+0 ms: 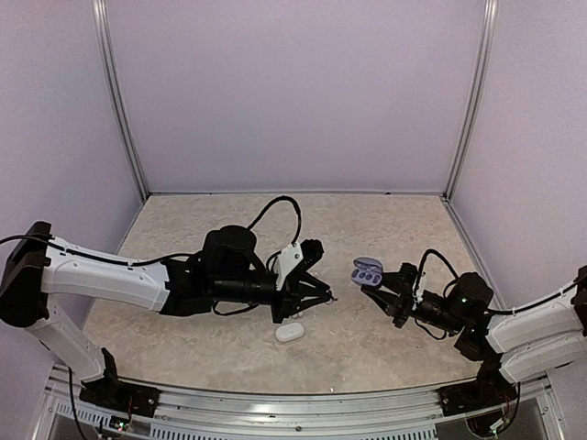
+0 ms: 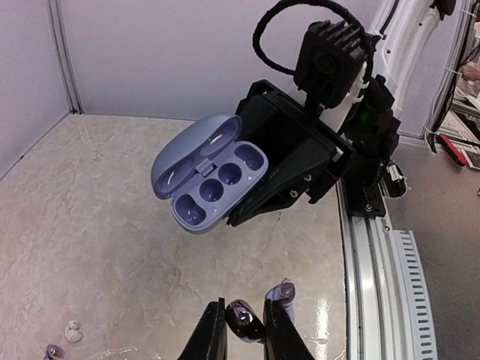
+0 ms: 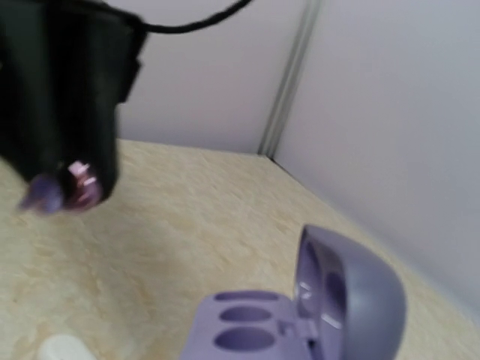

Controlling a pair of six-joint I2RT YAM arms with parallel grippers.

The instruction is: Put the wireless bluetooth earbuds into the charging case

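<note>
My left gripper (image 1: pixel 327 297) is shut on a shiny purple earbud (image 2: pixel 244 321), which shows between its fingertips in the left wrist view. A second purple part (image 2: pixel 283 292) shows just beyond them; whether it belongs to the same earbud I cannot tell. In the right wrist view the earbud (image 3: pixel 84 186) hangs left of and above the charging case (image 3: pixel 247 315), clear of it. The purple case (image 2: pixel 229 174) has its lid raised, and its wells look empty. My right gripper is shut on the case, holding it tilted above the table; its fingers are out of sight in its own wrist view.
A closed white case (image 1: pixel 290 332) lies on the table below the left gripper. Small white earbuds (image 2: pixel 73 331) and a purple one (image 2: pixel 52 351) lie at lower left in the left wrist view. Table room behind both arms is clear.
</note>
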